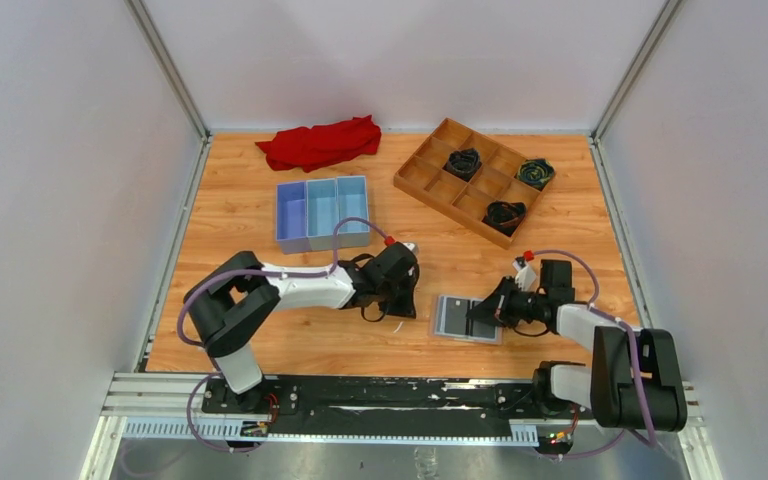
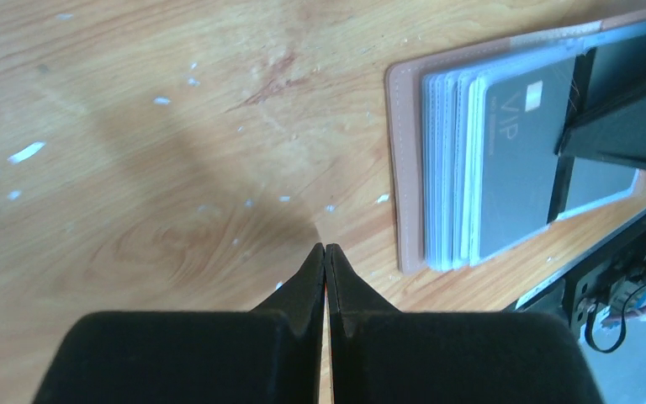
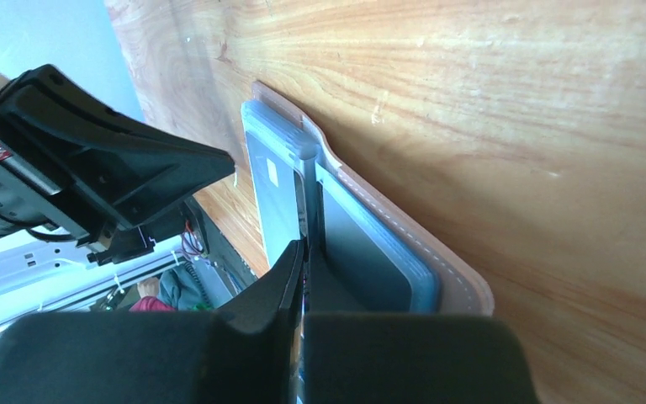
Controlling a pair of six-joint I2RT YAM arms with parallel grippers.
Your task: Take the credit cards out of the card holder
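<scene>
The card holder (image 1: 450,333), with a pinkish backing and bluish clear sleeves, lies open on the table. A dark grey VIP credit card (image 2: 513,189) sits inside its top left sleeve, seen in the left wrist view. My left gripper is shut with nothing between its fingers, clear of the holder's left edge. My right gripper is shut at the holder's middle, where its tips close on the inner sleeve edge beside the dark strip. The fingers hide part of the right-hand pocket.
A wooden compartment tray (image 1: 418,193) with several dark coiled items stands at the back right. Behind the left arm are a blue and purple divided box (image 1: 322,243) and a red cloth (image 1: 325,145). Table to the left of the holder is bare.
</scene>
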